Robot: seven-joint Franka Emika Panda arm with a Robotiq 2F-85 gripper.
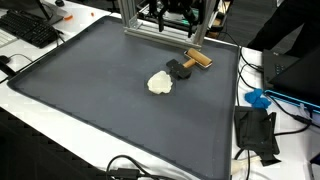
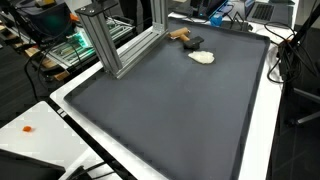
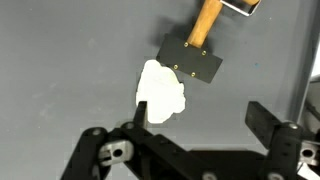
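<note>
A flat, irregular white piece (image 1: 160, 83) lies on the dark grey table; it also shows in the wrist view, a rumpled white piece (image 3: 160, 92) with nothing on top of it. Beside it rests a scraper with a black blade (image 3: 190, 58) and a wooden handle (image 3: 207, 20). My gripper (image 1: 179, 26) is raised above the table at the back in exterior view 1. Its dark fingers (image 3: 268, 127) are spread wide, open and empty, and the white piece lies below the gap between them.
A wooden roller (image 1: 198, 58) sits at the other end of the scraper's handle, partly cut off in the wrist view. A metal frame (image 2: 132, 45) stands along one table edge. Most of the grey tabletop (image 2: 165, 105) is bare. A blue object (image 1: 257, 98) lies off the table.
</note>
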